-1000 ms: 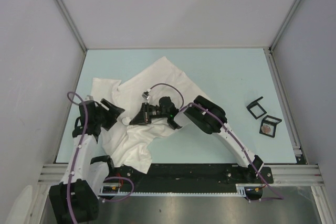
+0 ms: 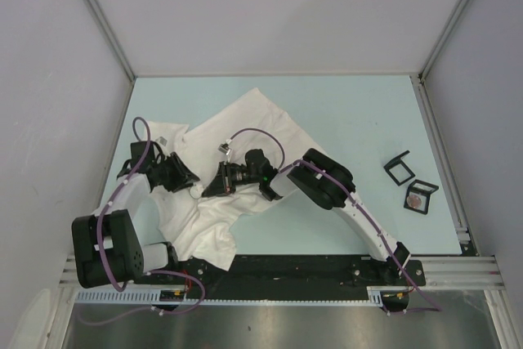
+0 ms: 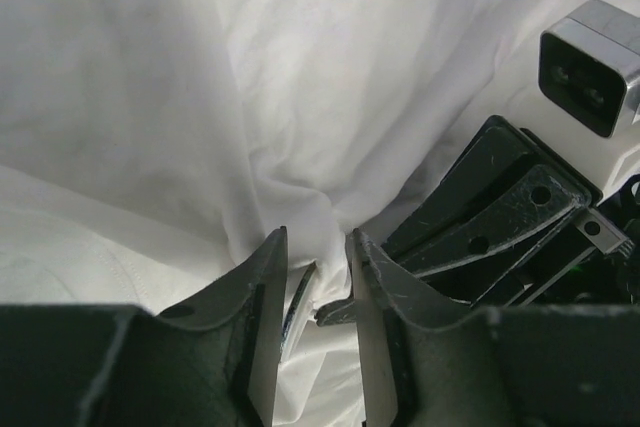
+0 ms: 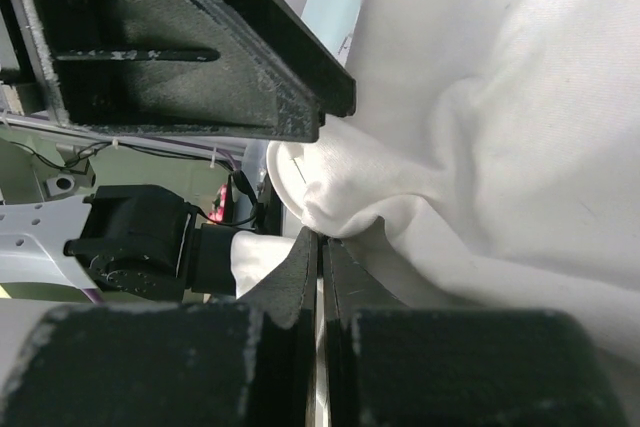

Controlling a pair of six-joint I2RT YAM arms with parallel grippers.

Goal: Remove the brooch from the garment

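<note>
The white garment lies crumpled across the left and middle of the table. My right gripper is shut at a bunched fold, where a curved pale rim shows; whether that is the brooch I cannot tell. In the left wrist view my left gripper is part open around a raised piece of fabric with a thin dark slit or bar below, right beside the right gripper's fingertips. In the right wrist view the left gripper's fingers loom just above the fold.
Two small dark open cases sit at the table's right. Apart from the two dark cases, the back and right of the table are clear. Both arms meet closely over the garment's left-middle.
My left gripper has moved up and to the right, toward the right gripper's tips. The right arm stays still, and the garment looks much the same.
</note>
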